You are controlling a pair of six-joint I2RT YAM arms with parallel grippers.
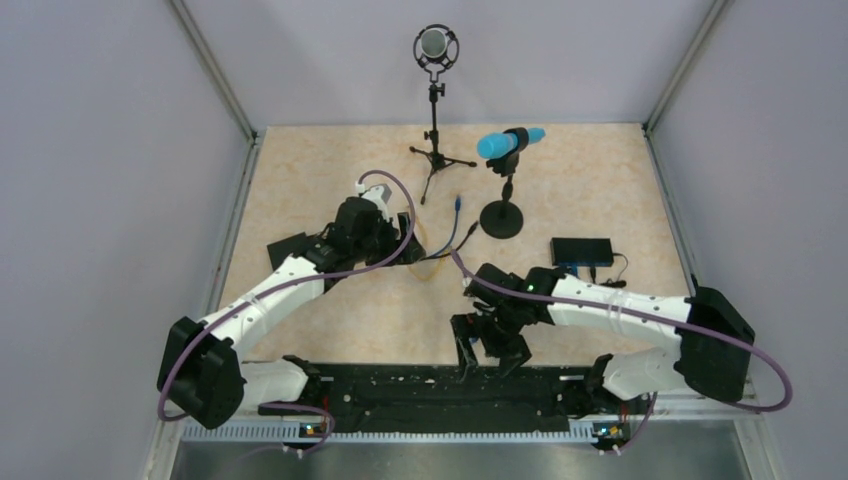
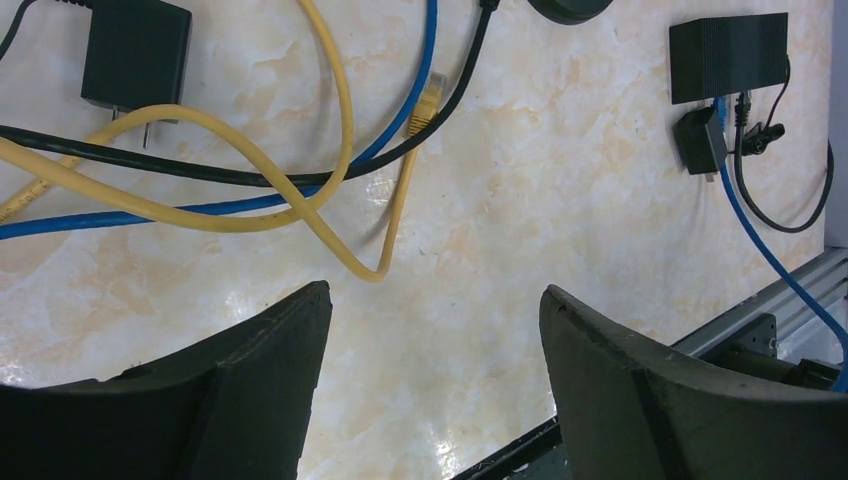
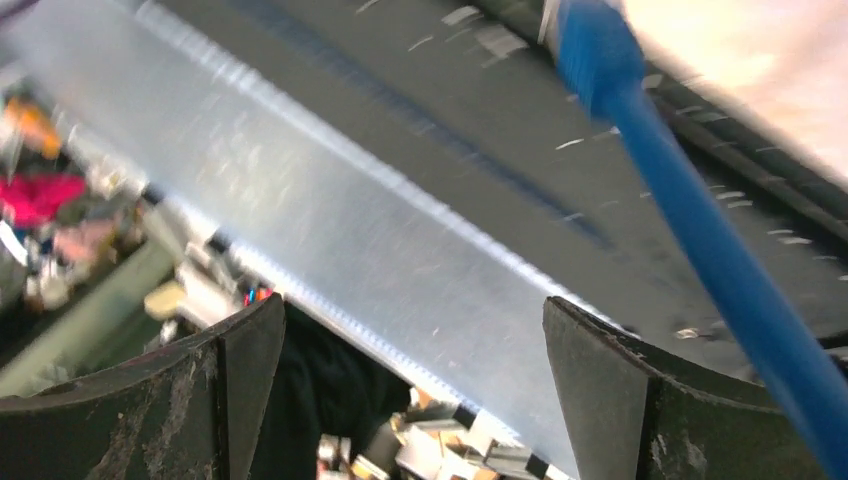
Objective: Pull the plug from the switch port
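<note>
The black switch [image 1: 580, 252] sits at the table's right, and in the left wrist view the same box [image 2: 727, 57] has a blue plug [image 2: 720, 110] and a black plug [image 2: 743, 110] at its ports. My left gripper hangs open over yellow, blue and black cables at the table's left-middle. My right gripper [image 1: 480, 355] is low at the front edge, left of the switch, open; in its blurred wrist view a blue cable [image 3: 700, 240] runs past the right finger.
A microphone on a tripod [image 1: 434, 110] and a stand holding a cyan cylinder [image 1: 503, 218] stand at the back. A black adapter [image 2: 135, 55] lies among the left cables. The centre front of the table is fairly clear.
</note>
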